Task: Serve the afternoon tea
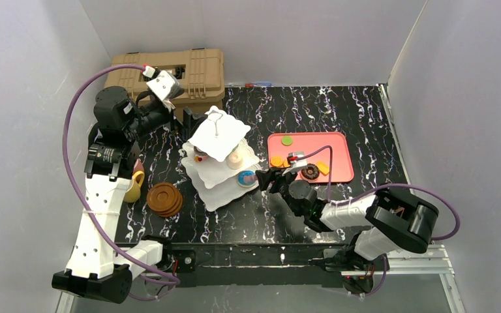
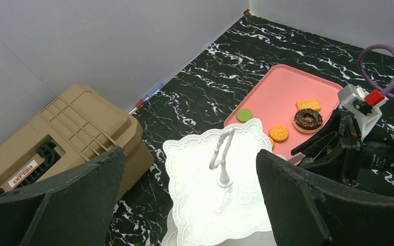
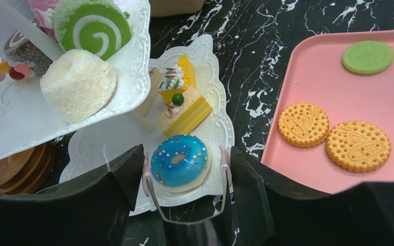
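A white tiered stand (image 1: 216, 137) stands at the centre, holding cakes. My left gripper (image 1: 192, 124) is open at its top tier's left edge, nothing between its fingers in the left wrist view. A blue sprinkled donut (image 3: 179, 160) rests on the lowest tier, beside two yellow cake slices (image 3: 184, 113). My right gripper is open around the donut, its fingertips apart on either side; contact is unclear. A pink tray (image 1: 329, 147) to the right holds a green biscuit (image 3: 367, 57), round biscuits (image 3: 304, 124) and a chocolate donut (image 2: 307, 119).
A tan case (image 1: 203, 72) stands at the back left. Brown coasters (image 1: 164, 199) and a yellow mug (image 1: 135, 187) are at the left. The marble worktop is clear behind the tray and in front of the stand.
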